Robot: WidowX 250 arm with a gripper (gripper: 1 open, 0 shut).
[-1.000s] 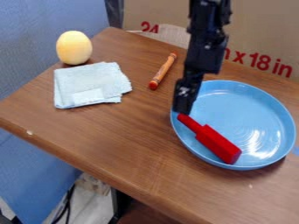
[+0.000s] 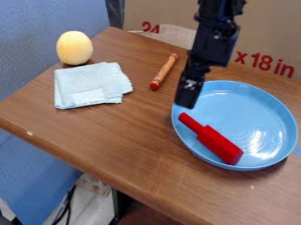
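Observation:
My dark gripper (image 2: 188,90) hangs over the back-left rim of a blue plate (image 2: 253,119), blurred, so whether it is open or shut is unclear. A red cylindrical object (image 2: 220,145) lies on the plate below it. An orange stick (image 2: 164,71) lies on the wooden table to the gripper's left.
A folded pale cloth (image 2: 91,83) and a yellow oval object (image 2: 74,47) sit at the left. The wooden table (image 2: 94,149) is clear at the front left. A cardboard box (image 2: 270,39) stands at the back.
My gripper moved slightly up and right compared with a second ago. The objects on the table look unmoved.

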